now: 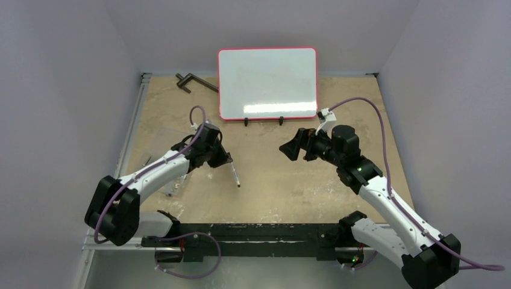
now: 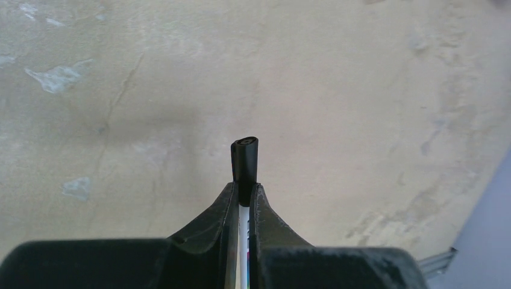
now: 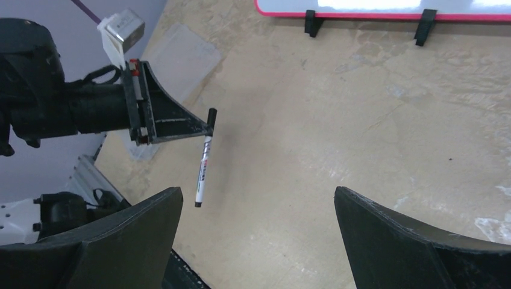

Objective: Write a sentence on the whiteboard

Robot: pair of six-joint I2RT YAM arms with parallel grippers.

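A blank whiteboard [image 1: 267, 81] with a pink-red frame stands at the back of the table. My left gripper is shut on a white marker [image 3: 203, 167], gripping it at its black end [image 2: 244, 165]. In the right wrist view the marker hangs in the air, tilted slightly, its far end pointing down and toward the front. My right gripper is open, its fingers [image 3: 141, 226] wide apart with nothing between them. It hovers over the right half of the table and faces the left arm, with a clear gap to the marker.
Two black clips [image 3: 425, 27] hold the board's lower edge. A dark angled bracket [image 1: 196, 80] lies behind the left arm. Under that arm sits a clear plastic tray [image 1: 175, 186]. The tan tabletop [image 1: 265, 180] between the arms is bare.
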